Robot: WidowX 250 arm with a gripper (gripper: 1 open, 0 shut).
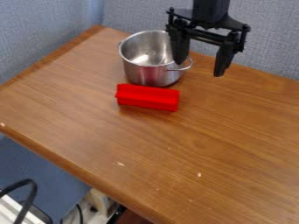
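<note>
A steel pot (145, 61) with a side handle stands near the back of the wooden table. In front of it lies a long red block (146, 97) on its side. My black gripper (201, 59) hangs over and just right of the pot, its two fingers spread open with nothing visible between them.
The wooden tabletop (211, 149) is clear to the right and front. Blue-grey padded walls border the back and left. Cables and white equipment (24, 210) sit off the table at the lower left.
</note>
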